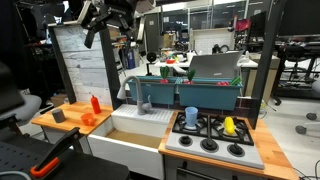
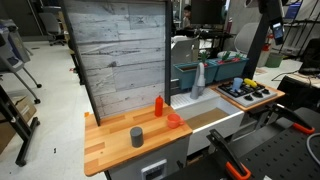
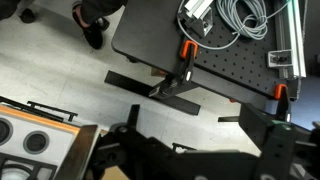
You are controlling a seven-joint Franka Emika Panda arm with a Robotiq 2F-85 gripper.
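Note:
My gripper point(image 1: 109, 42) hangs high above the floor between the counter and the dark table. Its fingers stand wide apart and nothing shows between them. In the wrist view the dark gripper is over bare floor, with one finger low on either side. The stove point(image 1: 212, 138) carries a blue cup point(image 1: 191, 116) and a yellow object point(image 1: 229, 126). A red bottle point(image 1: 96, 104), an orange bowl point(image 1: 89, 119) and a grey cup point(image 1: 58, 115) stand on the counter's left part, well below my gripper.
Between the wooden sections lies an open white basin point(image 2: 208, 117) with a grey faucet point(image 2: 199, 80) behind it. Teal bins point(image 1: 206, 94) line the back. A white-grey plank panel point(image 2: 128, 75) rises behind the left section. A dark perforated table point(image 3: 240, 60) fills the upper wrist view.

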